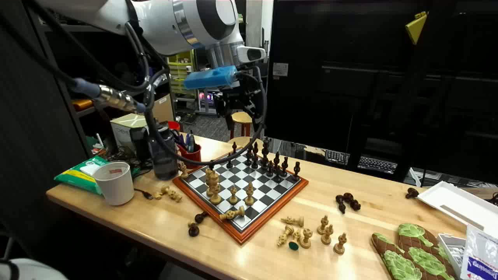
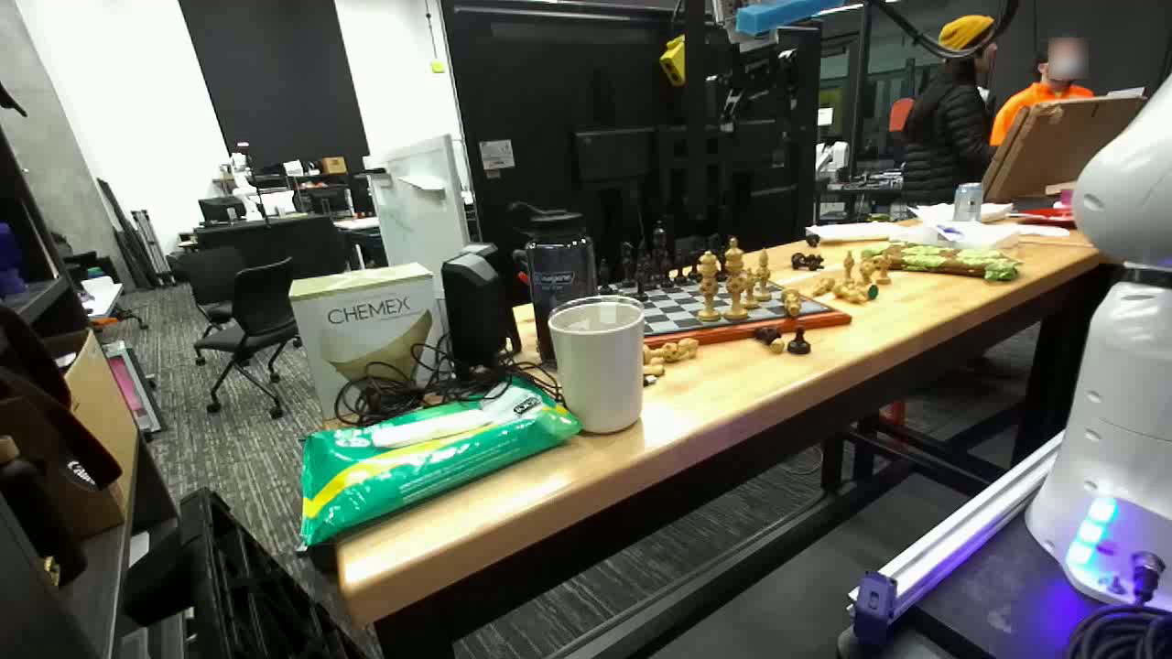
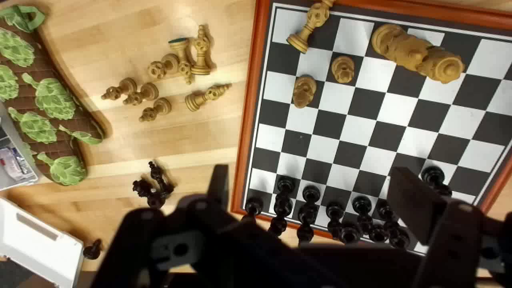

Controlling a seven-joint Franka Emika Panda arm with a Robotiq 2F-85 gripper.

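Above the far side of the chessboard (image 1: pixel 264 192) hangs my gripper (image 1: pixel 243 123), its fingers spread wide and nothing held between them. The wrist view looks down on the black-and-white board, with one finger (image 3: pixel 219 185) over its left border and the other (image 3: pixel 411 204) over the right part. Black pieces (image 3: pixel 283 206) stand in rows along one edge, partly covered by the gripper. Toward the opposite edge, several tan pieces stand, among them a tan piece (image 1: pixel 249 193); another tan piece (image 1: pixel 232 213) lies on its side near the corner.
Loose tan pieces (image 1: pixel 305 238) and black pieces (image 1: pixel 348 202) lie beside the board. A patterned oven mitt (image 1: pixel 415 252) and white tray (image 1: pixel 460 205) are at the right. Left of the board are a white cup (image 1: pixel 114 182), dark bottle (image 1: pixel 163 156), green packet (image 2: pixel 439 456) and red pen cup (image 1: pixel 191 154).
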